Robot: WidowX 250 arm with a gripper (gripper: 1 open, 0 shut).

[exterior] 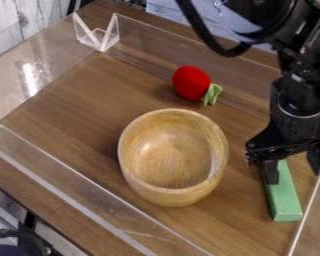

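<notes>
The black robot gripper (272, 160) is low at the right of the table, its fingertips at the upper end of a green rectangular block (284, 203) that lies lengthwise near the front right. Whether the fingers touch or hold the block is hard to tell, and the block's upper end is partly hidden by them. To the left of the gripper is a wooden bowl (172, 157), empty. A red object with a green stem (191, 82) lies behind the bowl.
Clear acrylic walls edge the wooden table (69, 120). A clear holder (96, 32) stands at the back left. The left half of the table is otherwise bare. The arm and its cable cover the back right.
</notes>
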